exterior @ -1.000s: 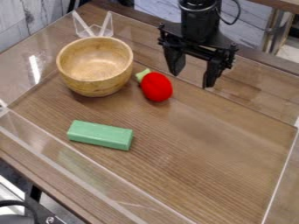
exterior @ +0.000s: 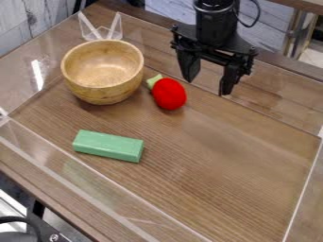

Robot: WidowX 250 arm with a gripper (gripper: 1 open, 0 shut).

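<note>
My black gripper [exterior: 203,62] hangs over the back of the wooden table, its two fingers spread open with nothing visible between them. Down and to the left of it lies a red round object [exterior: 169,95] with a small green part at its upper left, like a strawberry. An empty tan bowl [exterior: 104,92] stands at the upper left. A green rectangular block [exterior: 109,146] lies at the lower left.
The wooden tabletop [exterior: 228,170] is clear across the middle and right. A raised edge runs along the back. A dark cable shows at the lower-left corner.
</note>
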